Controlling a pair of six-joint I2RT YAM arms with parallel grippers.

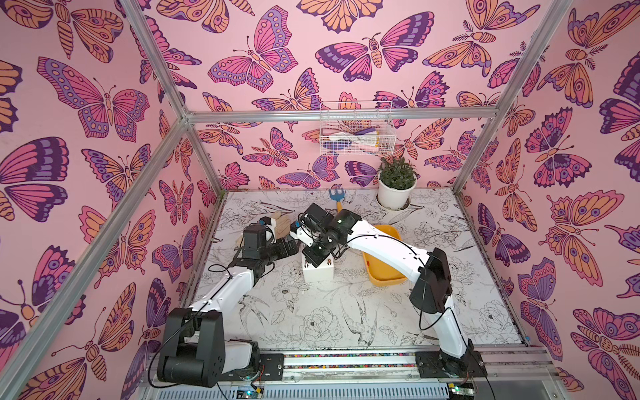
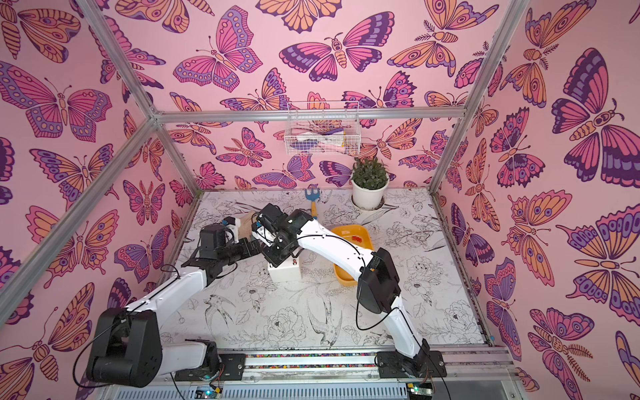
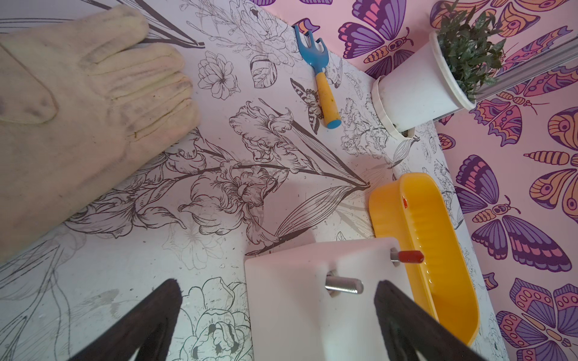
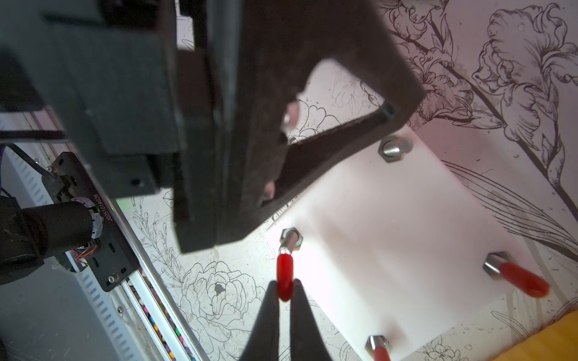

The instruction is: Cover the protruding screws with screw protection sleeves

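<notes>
A white block (image 4: 397,228) with protruding screws stands mid-table. In the right wrist view three screws carry red sleeves (image 4: 520,276), one at right, one at bottom, one at lower left; an upper screw (image 4: 394,147) is bare. My right gripper is shut on a red sleeve (image 4: 284,264) at the tip of the lower-left screw (image 4: 290,239); how far it is on, I cannot tell. My left gripper is open beside the block, whose bare screw (image 3: 343,284) shows between its fingers in the left wrist view. Black gripper parts cover the upper part of the right wrist view.
A yellow tray (image 3: 457,288) lies right of the block. A beige glove (image 3: 90,108) lies behind my left gripper. A blue-and-yellow hand fork (image 3: 326,96) and a potted plant (image 3: 415,84) stand or lie at the back. The two arms are close together over the middle.
</notes>
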